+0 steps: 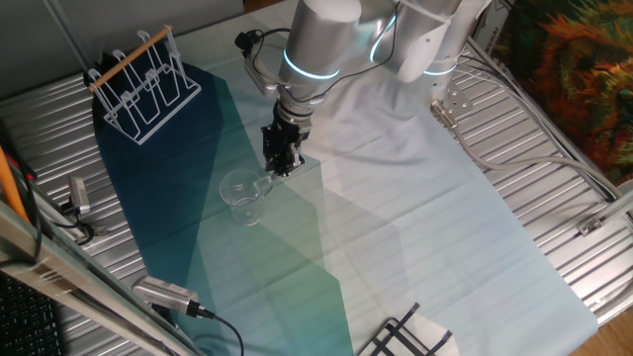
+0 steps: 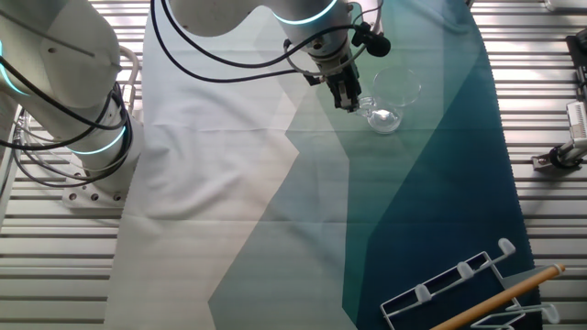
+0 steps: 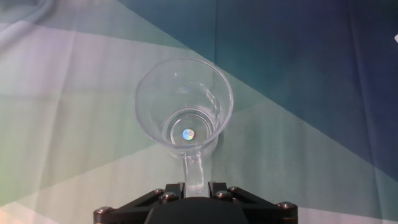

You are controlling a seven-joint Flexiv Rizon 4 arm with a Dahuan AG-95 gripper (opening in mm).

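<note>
A clear glass mug stands upright on the patterned cloth, its handle turned towards my gripper. In the wrist view the handle runs between my black fingertips, which are close together and shut on it; its lower end is hidden by the gripper body. A small shiny round spot shows at the mug's bottom. Exterior view 1 has the mug low and left of my gripper. From the other side, the gripper is at the handle, left of the mug.
A white wire rack with a wooden bar stands at the far left corner. A black wire frame lies at the near edge. A small camera is at the table's left side. Much of the cloth to the right is bare.
</note>
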